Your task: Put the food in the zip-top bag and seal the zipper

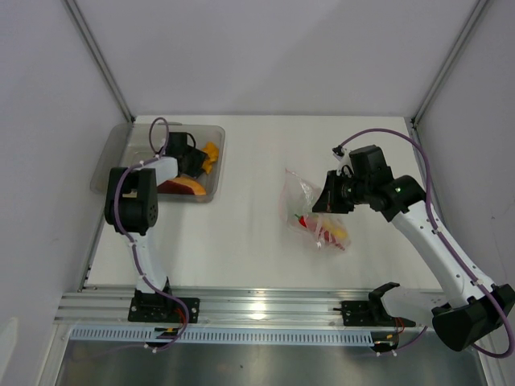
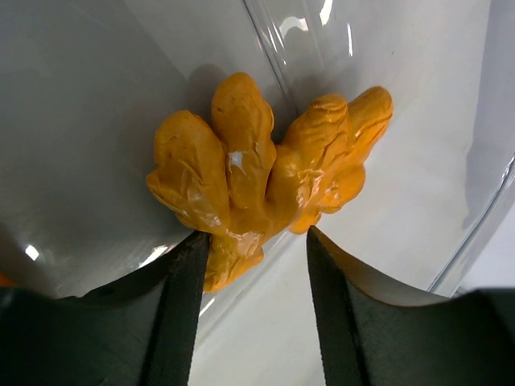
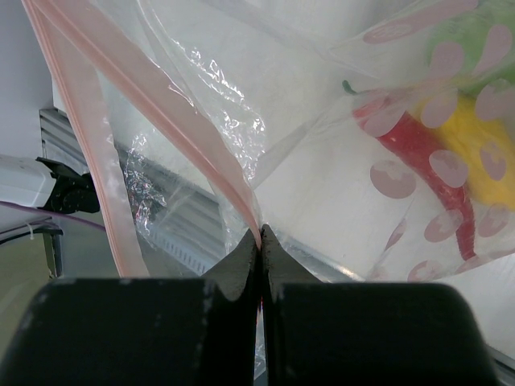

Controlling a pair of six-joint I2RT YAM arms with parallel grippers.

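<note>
An orange lumpy food piece (image 2: 257, 169) lies in the grey bin (image 1: 211, 183) at the left of the top view. My left gripper is over it, part open, its fingertips at either side of the piece's lower lobe. An orange elongated food piece (image 1: 181, 186) lies at the bin's near side. My right gripper is shut on the pink-zipped edge of the clear bag (image 3: 161, 104). Inside the bag lie a red pepper (image 3: 426, 169), a yellow piece (image 3: 483, 153) and a green piece (image 3: 475, 36).
The white table (image 1: 249, 161) is clear between the bin and the bag. Walls border it at the back and both sides, with a metal rail (image 1: 257, 293) along the front edge.
</note>
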